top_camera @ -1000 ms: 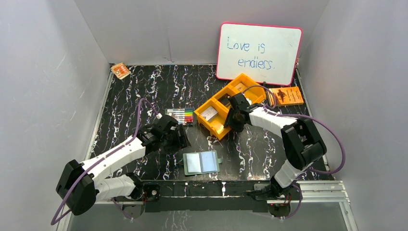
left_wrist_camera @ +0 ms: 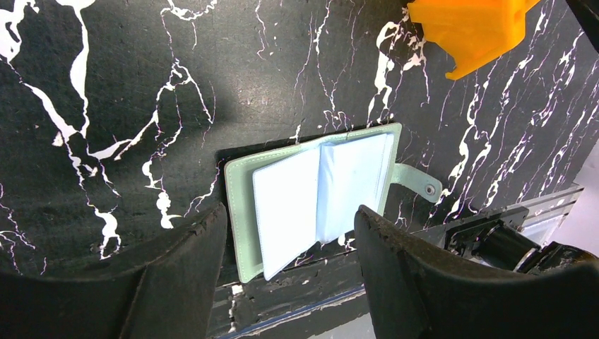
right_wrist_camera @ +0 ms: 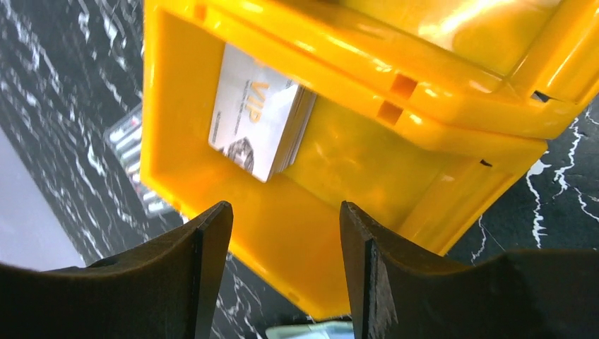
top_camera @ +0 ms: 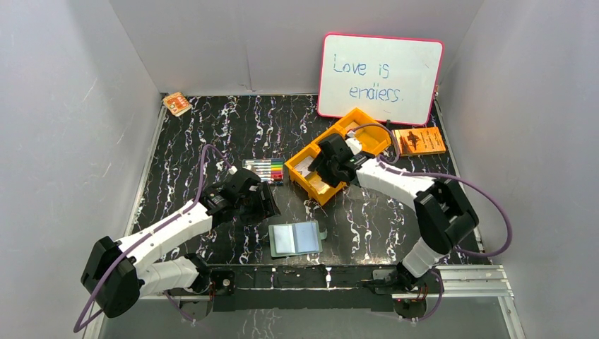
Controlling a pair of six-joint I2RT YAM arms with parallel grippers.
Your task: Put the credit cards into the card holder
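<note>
A stack of white cards, the top one marked VIP (right_wrist_camera: 254, 106), leans in one compartment of the yellow bin (right_wrist_camera: 180, 85). My right gripper hangs over that bin, its fingers apart and empty, with the cards a little ahead of its fingertips. The mint-green card holder (left_wrist_camera: 244, 212) lies spread open on the table, clear sleeves showing and its snap strap out to one side. Above and behind it, my left gripper is open too, nothing between its fingers. In the top view the right arm partly covers the cards.
A set of coloured markers (top_camera: 264, 169) lies left of the yellow bin. A whiteboard (top_camera: 378, 78) stands at the back, with an orange book (top_camera: 419, 141) by its lower right. An orange packet (top_camera: 177, 104) sits at the far left corner. The left table area is otherwise bare.
My right gripper has moved left over the yellow bin, towards the card stack. The left arm, the holder and the bin look unmoved.
</note>
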